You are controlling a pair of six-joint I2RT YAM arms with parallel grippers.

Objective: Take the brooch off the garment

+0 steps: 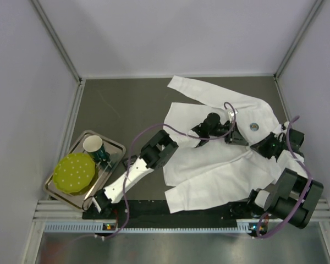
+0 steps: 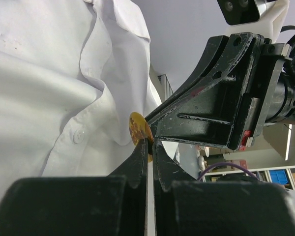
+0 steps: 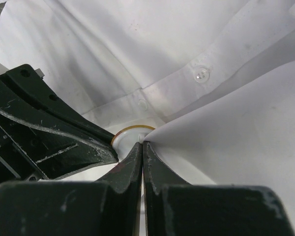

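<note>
The white garment lies spread over the right half of the table. My left gripper is shut on the brooch, a yellowish disc standing edge-on between its fingertips. In the right wrist view the brooch shows a white back with a golden rim, close to the other gripper's dark finger. Right at that back, my right gripper is shut, its tips touching a raised fold of garment. Whether cloth or a thin pin sits between them is too small to tell. From above, both grippers meet tip to tip over the garment.
A second round bluish disc lies on the garment just beyond the grippers. At the left stands a metal tray with a green dotted bowl and a dark green mug. The table's back left is clear.
</note>
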